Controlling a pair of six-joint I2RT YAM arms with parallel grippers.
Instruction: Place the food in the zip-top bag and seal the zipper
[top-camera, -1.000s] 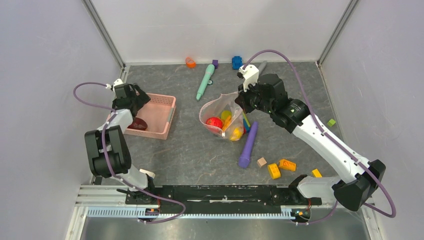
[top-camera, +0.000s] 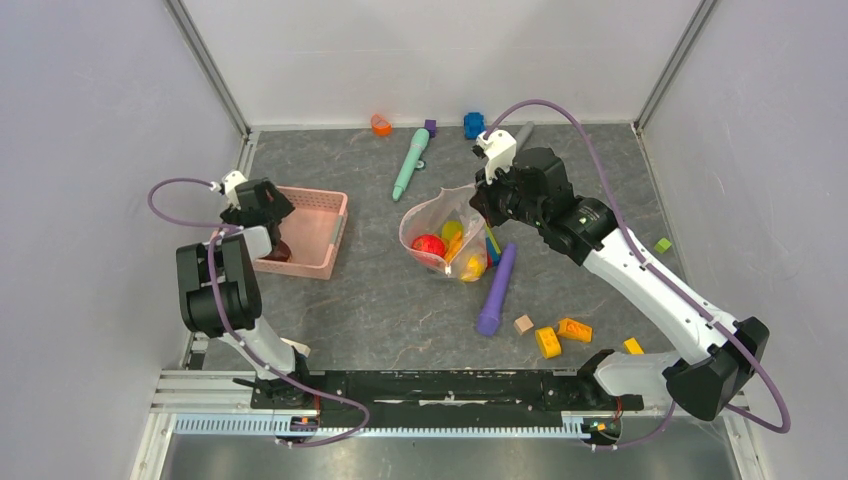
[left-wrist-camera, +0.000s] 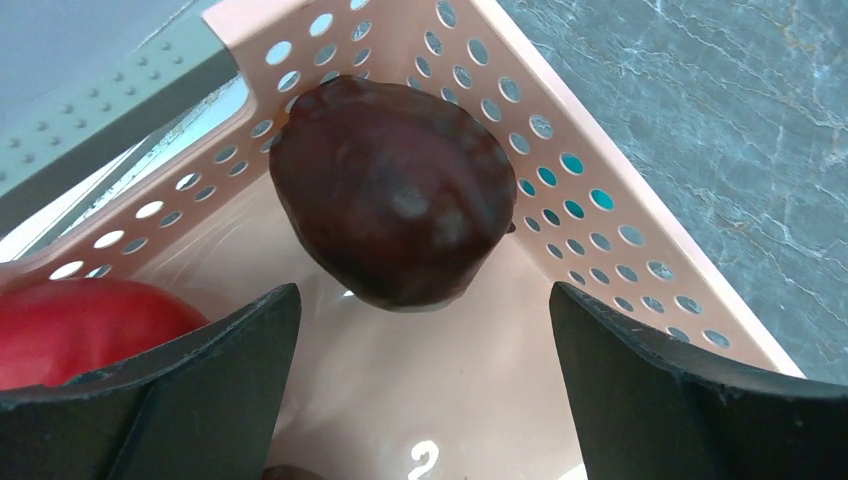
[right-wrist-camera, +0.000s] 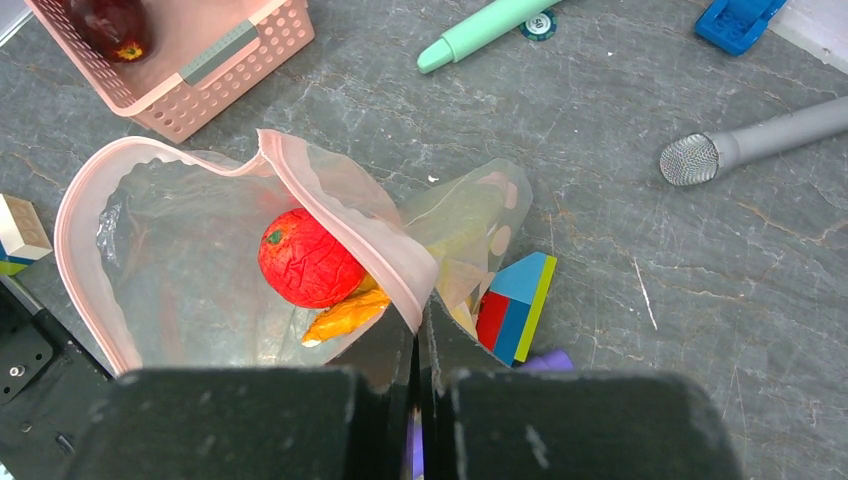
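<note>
My left gripper is open inside the pink basket (top-camera: 340, 215), just short of a dark brown food item (left-wrist-camera: 395, 190); a red item (left-wrist-camera: 85, 320) lies at its left. The zip top bag (right-wrist-camera: 150, 250) stands open at the table's middle, holding a red ball-like food (right-wrist-camera: 310, 260), an orange piece (right-wrist-camera: 345, 315) and yellow food (top-camera: 452, 229). My right gripper is shut at the bag's rim; whether film is between its fingertips is hard to see.
Around the bag lie a purple cylinder (top-camera: 497, 290), a green marker-like object (top-camera: 410, 160), a grey microphone (right-wrist-camera: 750, 145), colored blocks (right-wrist-camera: 520, 300) and several yellow blocks (top-camera: 548, 342). Clear table lies between basket and bag.
My left arm has shifted slightly over the basket, its wrist and elbow changing position a little. The right arm and bag look the same.
</note>
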